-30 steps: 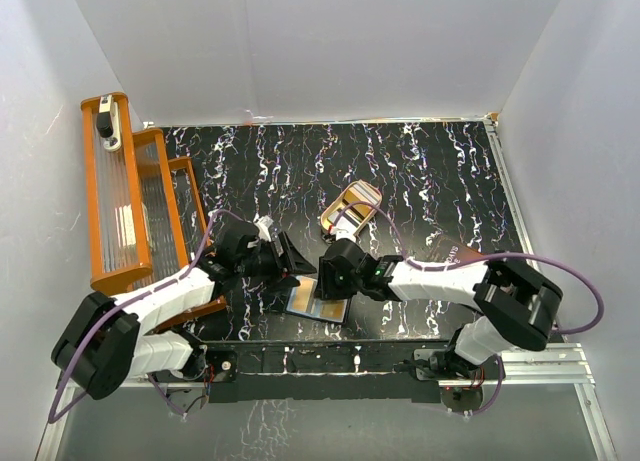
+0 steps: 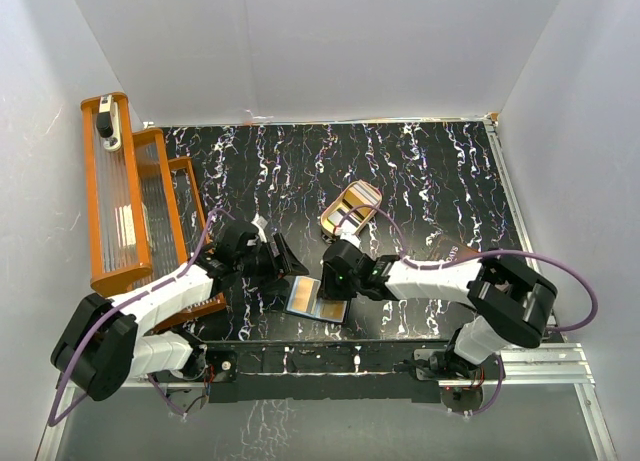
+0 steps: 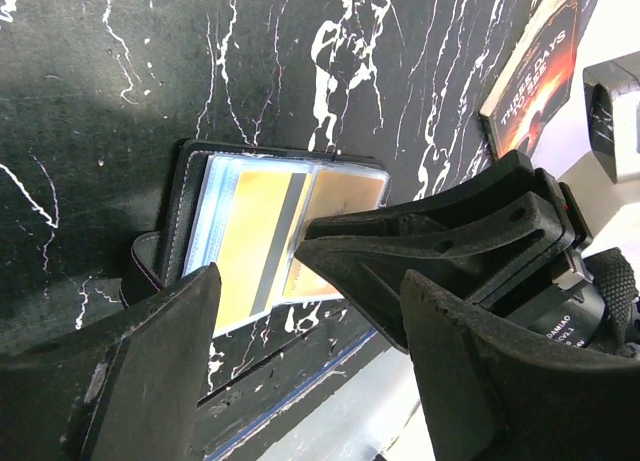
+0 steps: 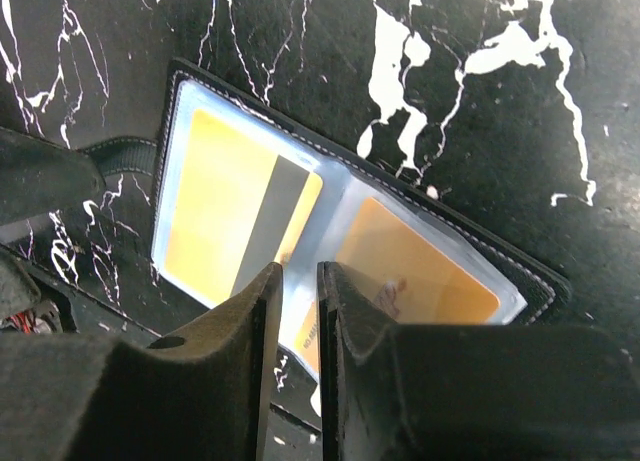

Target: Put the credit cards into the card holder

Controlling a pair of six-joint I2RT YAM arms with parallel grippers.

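Note:
The black card holder [image 2: 319, 298] lies flat and open near the table's front edge. A yellow card with a dark stripe [image 3: 255, 221] is in its left clear pocket, and a tan-orange card [image 4: 420, 261] sits in the right one. My left gripper is open at the holder's left side, nothing between its fingers. Its black finger [image 4: 45, 181] shows beside the holder's strap. Over the middle of the holder, my right gripper stands slightly open with a narrow empty gap. Whether its tips touch the pocket, I cannot tell.
A tray with several cards [image 2: 352, 209] stands behind the holder. An orange-framed rack [image 2: 125, 211] fills the left side. At the right lies a book [image 3: 535, 76], partly behind my right arm in the top view. The back of the table is clear.
The left arm shifted slightly left; the holder looks unmoved.

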